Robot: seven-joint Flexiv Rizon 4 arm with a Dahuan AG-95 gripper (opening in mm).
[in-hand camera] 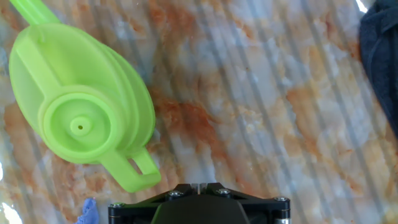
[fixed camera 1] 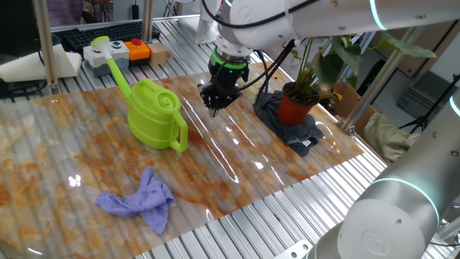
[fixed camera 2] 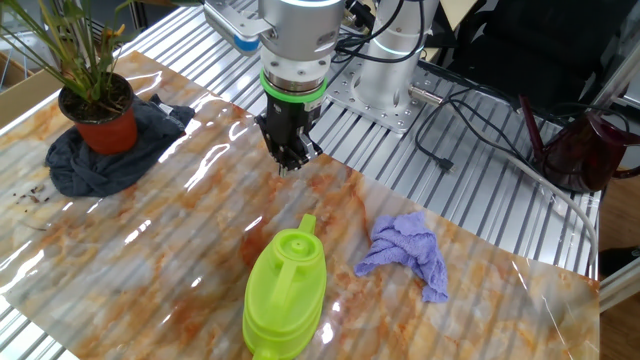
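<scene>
My gripper (fixed camera 1: 214, 111) hangs above the marbled sheet, between the green watering can (fixed camera 1: 152, 115) and the potted plant (fixed camera 1: 293, 108). In the wrist view the fingertips of the gripper meet at the lower edge, with nothing showing between them; it is shut. The watering can (in-hand camera: 81, 99) fills the left of that view, upright, its handle just up and left of my fingertips. A crumpled purple cloth (fixed camera 2: 407, 252) lies apart from the can. The plant's brown pot (fixed camera 2: 108, 132) stands on a dark grey cloth (fixed camera 2: 70, 168).
A control box with buttons (fixed camera 1: 108, 59) and a keyboard (fixed camera 1: 93, 34) sit beyond the sheet's far edge. A dark red kettle (fixed camera 2: 582, 150) stands on the slatted metal table near a loose cable (fixed camera 2: 480, 122). The marbled sheet (fixed camera 1: 57, 151) has wide bare areas.
</scene>
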